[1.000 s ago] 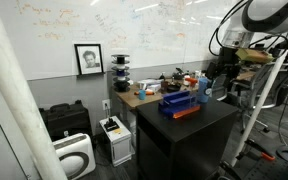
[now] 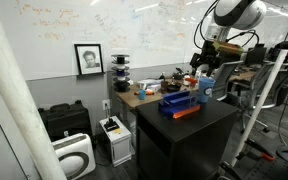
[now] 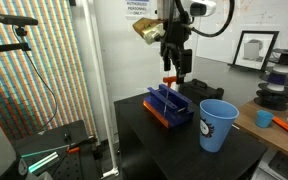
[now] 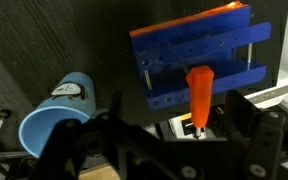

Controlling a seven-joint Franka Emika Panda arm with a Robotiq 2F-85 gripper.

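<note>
My gripper hangs over the dark worktop, fingers apart. In the wrist view, its dark fingers spread to either side, with nothing gripped. An orange-red handled tool appears between them, nearer the right finger. In exterior view 2 this orange-topped tool stands up out of the blue rack, just beneath the gripper; contact with the fingers cannot be judged. Beside the rack stands a blue cup, upright, with dark markings. In the wrist view, nothing shows inside the cup.
An orange strip runs along the rack's side. The worktop in front of rack and cup is clear. Behind it, a wooden table carries a stack of dark spools. A white pole rises beside the worktop.
In exterior view 1 the gripper has travelled left, from the cup's side toward the rack and the orange-topped tool. Rack and cup look unmoved.
</note>
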